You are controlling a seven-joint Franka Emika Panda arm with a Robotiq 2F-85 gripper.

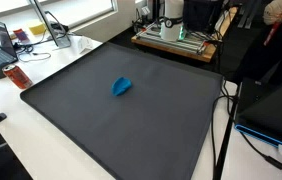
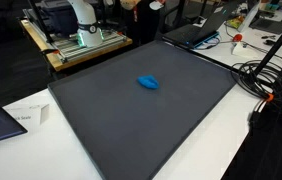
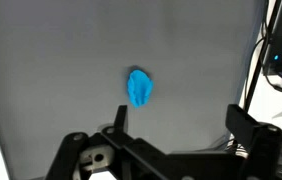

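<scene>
A small blue thing, perhaps a crumpled cloth (image 1: 121, 86), lies alone on the dark grey mat (image 1: 131, 125). It shows again as the blue cloth (image 2: 148, 81) in exterior view 2. From above, in the wrist view, the blue cloth (image 3: 139, 88) is beyond the fingertips and nearer the left one. My gripper stands open above the mat, its two black fingers wide apart with nothing between them. I cannot make out the gripper in either exterior view.
A red can (image 1: 18, 77) stands by the mat's left edge in exterior view 1, near a laptop (image 1: 3, 40). Black cables (image 2: 266, 80) run beside the mat in exterior view 2. Around the cloth the mat is bare.
</scene>
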